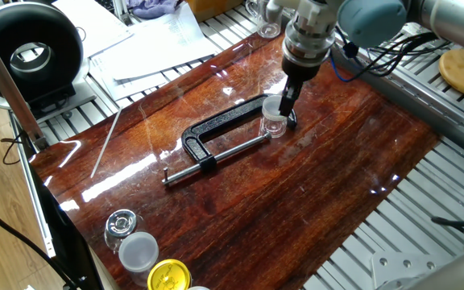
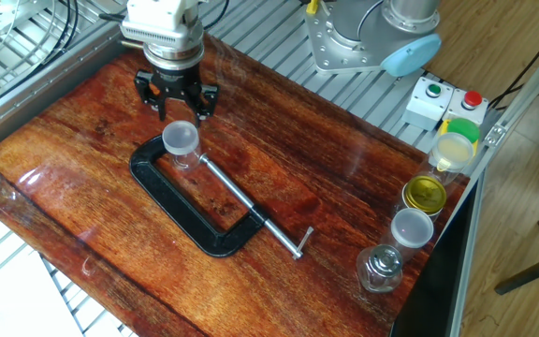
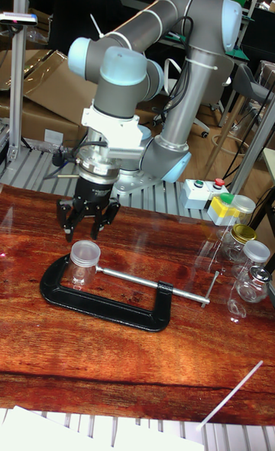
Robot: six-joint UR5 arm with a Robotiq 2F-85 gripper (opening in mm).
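A clear jar with a whitish lid (image 2: 182,138) stands upright on the table within the mouth of a black C-clamp (image 3: 105,307). The clamp lies flat, and the tip of its steel screw (image 2: 227,183) reaches the jar's side; whether it presses there I cannot tell. My gripper (image 3: 82,236) points down just behind the jar in exterior view 3, its fingers spread and nothing between them. From exterior view 1 the dark fingers (image 1: 287,103) cover part of the lid, and contact cannot be judged there.
Several jars line the table's edge, among them a gold-lidded one (image 2: 426,195), a white-lidded one (image 2: 412,227) and a silver-lidded one (image 2: 382,265). A glass mug (image 1: 268,20) stands at another edge. A thin white rod (image 3: 230,394) lies apart. Bare wood surrounds the clamp.
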